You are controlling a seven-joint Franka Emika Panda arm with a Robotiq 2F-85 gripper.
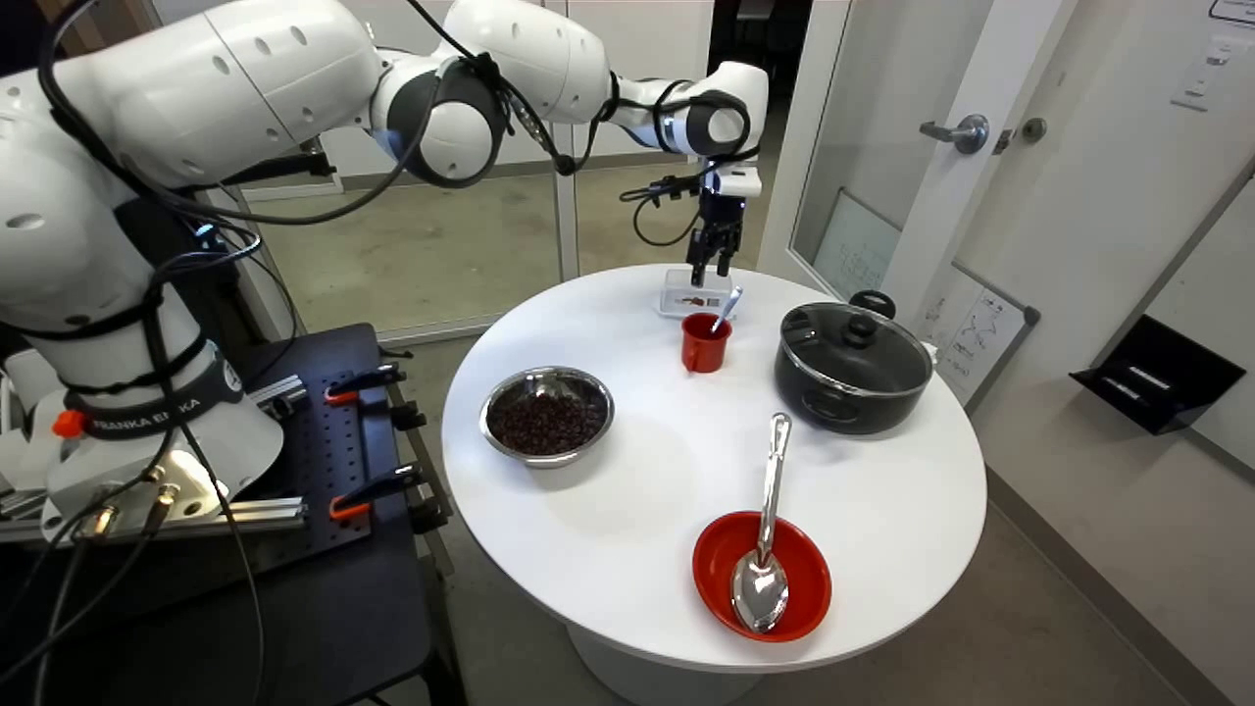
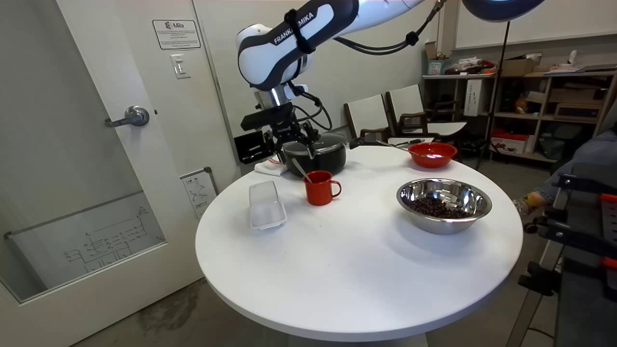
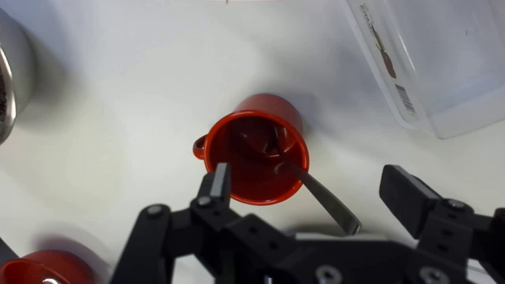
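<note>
A red mug (image 3: 258, 189) stands upright on the white table, and a spoon (image 3: 331, 204) leans in it with its handle over the rim. In the wrist view my gripper is open, with the mug's rim and the spoon handle showing between and beyond its fingers. Nothing is held. Exterior view 1 has the gripper (image 1: 711, 275) pointing down near the clear plastic container (image 1: 694, 300), behind the mug (image 1: 703, 349). From the other side, the gripper (image 2: 297, 153) appears above and behind the mug (image 2: 319, 190).
Right of the mug sits a lidded black pot (image 1: 841, 394). A metal bowl (image 1: 518, 457) with dark beans rests at the left. Toward the front, a large metal spoon (image 1: 771, 494) lies across a red bowl (image 1: 712, 565). Between these, the table's middle is bare.
</note>
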